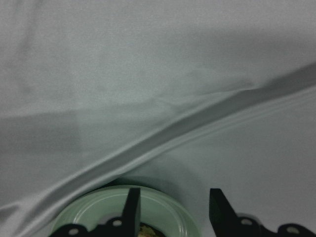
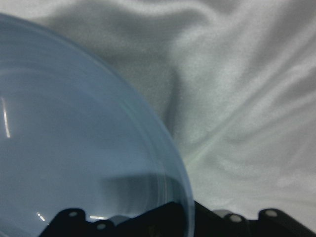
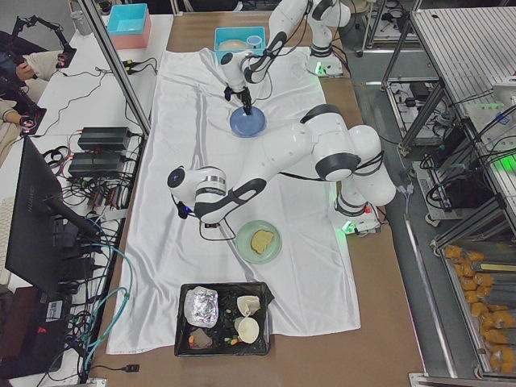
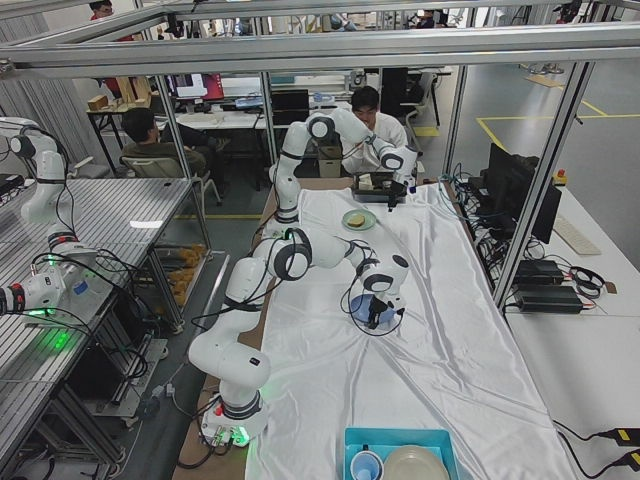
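A blue plate (image 2: pixel 74 128) fills the left of the right wrist view, with my right gripper at its rim; the rim runs between the fingers, but whether they press on it is unclear. From above, that blue plate (image 3: pixel 247 125) lies at the far end of the cloth. A green plate (image 3: pixel 270 250) with a yellow food piece (image 3: pixel 262 240) lies nearer the camera in the left view. My left gripper hangs over the cloth beside the green plate, open with nothing between its fingers.
A black tray (image 3: pixel 222 339) with foil and small items stands at the near edge. A cyan bin (image 4: pixel 400 440) with a cup and plate sits at the opposite end. The white cloth (image 3: pixel 177 266) is mostly clear elsewhere.
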